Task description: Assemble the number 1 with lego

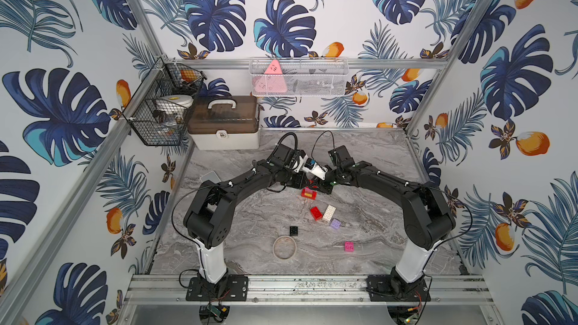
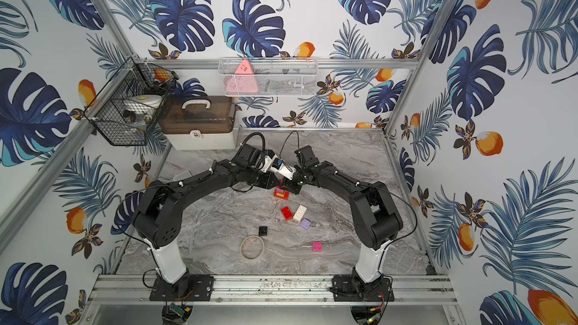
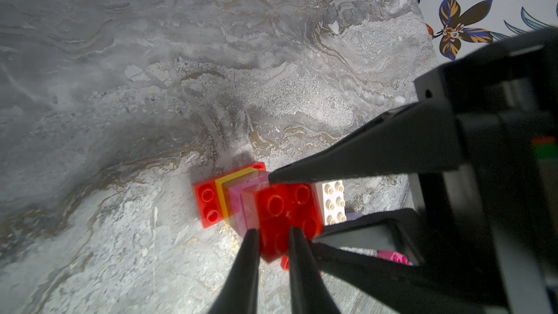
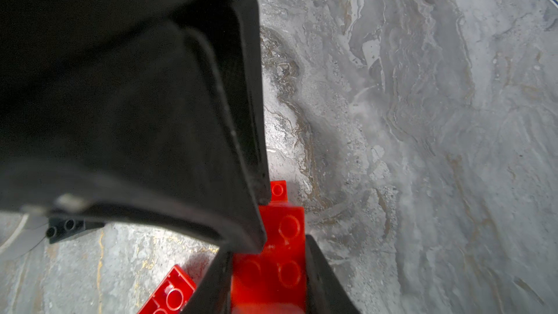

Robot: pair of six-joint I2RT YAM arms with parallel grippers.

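Note:
My two grippers meet over the middle of the table. A stack of bricks with red (image 3: 207, 197), yellow (image 3: 223, 200) and pink (image 3: 238, 203) layers and a red top (image 3: 302, 215) sits between them. My left gripper (image 1: 301, 179) and my right gripper (image 1: 318, 183) are both shut on this stack, as the wrist views show; their fingers partly hide it, and which layer each holds is hard to tell. In the right wrist view the red bricks (image 4: 273, 279) fill the space between the fingers.
Below lie a loose red brick (image 1: 316, 213), a white brick (image 1: 328, 212), a purple brick (image 1: 335, 223), a pink brick (image 1: 348, 246), a black brick (image 1: 293, 230) and a ring (image 1: 284, 257). A storage box (image 1: 222, 138) stands at the back left; the table's right part is clear.

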